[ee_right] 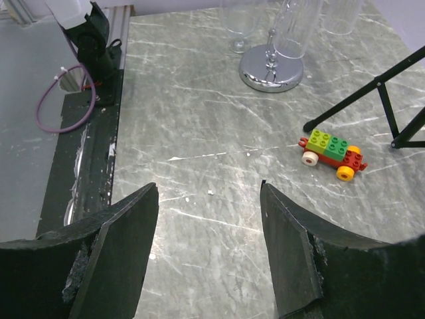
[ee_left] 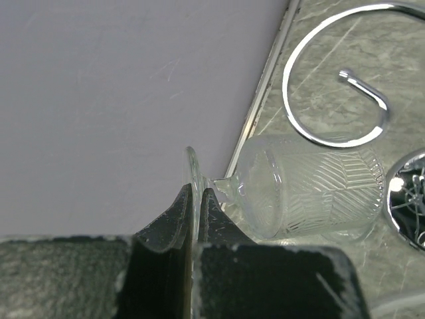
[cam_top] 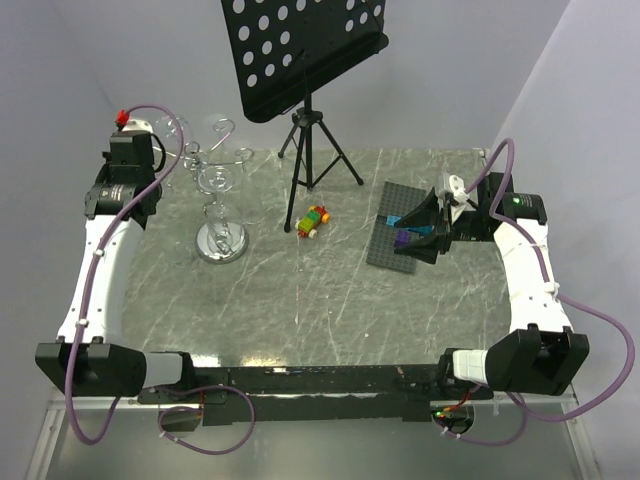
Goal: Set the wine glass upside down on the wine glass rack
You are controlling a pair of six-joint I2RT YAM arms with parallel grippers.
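Note:
My left gripper (cam_top: 135, 150) is high at the left of the chrome glass rack (cam_top: 222, 242). In the left wrist view its fingers (ee_left: 219, 222) are shut on the foot of a clear wine glass (ee_left: 315, 189), whose ribbed bowl points sideways across the view, near a curled chrome hook (ee_left: 302, 46). Other glasses hang on the rack, hard to separate in the top view. My right gripper (cam_top: 420, 225) stands open above the grey building plate, nothing between its fingers.
A black music stand (cam_top: 305, 130) rises at the back middle, with a toy brick car (cam_top: 312, 222) by its legs. The grey plate (cam_top: 390, 255) with blue and purple bricks lies at the right. The front middle of the table is clear.

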